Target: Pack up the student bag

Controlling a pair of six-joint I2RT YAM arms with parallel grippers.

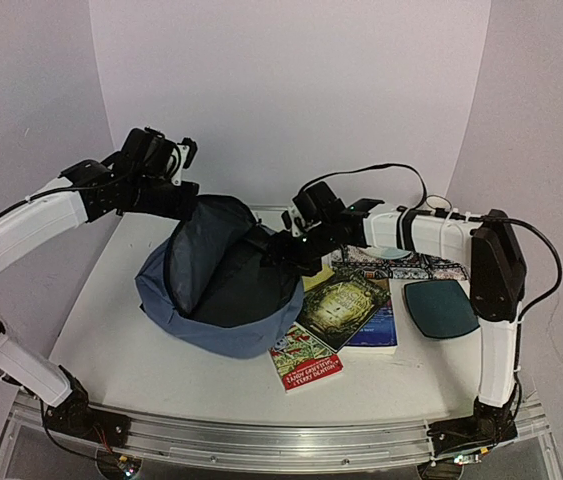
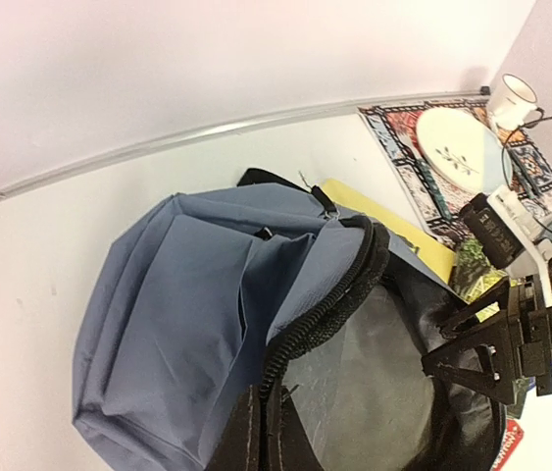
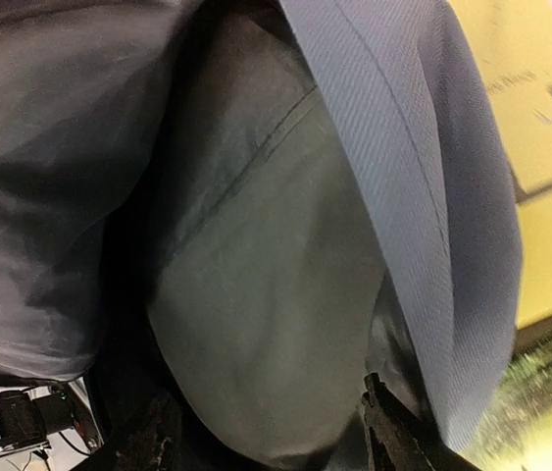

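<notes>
A blue-grey backpack (image 1: 219,335) lies on the left-middle of the table, its dark interior (image 3: 266,294) gaping open. My left gripper (image 1: 186,195) is raised at the bag's left flap, shut, with the zippered edge (image 2: 325,324) at its fingertips; whether it grips it is unclear. My right gripper (image 1: 286,250) is part open at the bag's right rim, over the opening. Right of the bag lie a red book (image 1: 306,368), a dark green-gold book (image 1: 344,305), a blue book (image 1: 376,338) and a yellow book (image 2: 437,255).
A patterned mat (image 1: 436,267) with a plate (image 2: 452,147) and a white mug (image 2: 511,103) lies at the back right. A dark teal rectangle (image 1: 439,308) lies at the right. The front left of the table is clear.
</notes>
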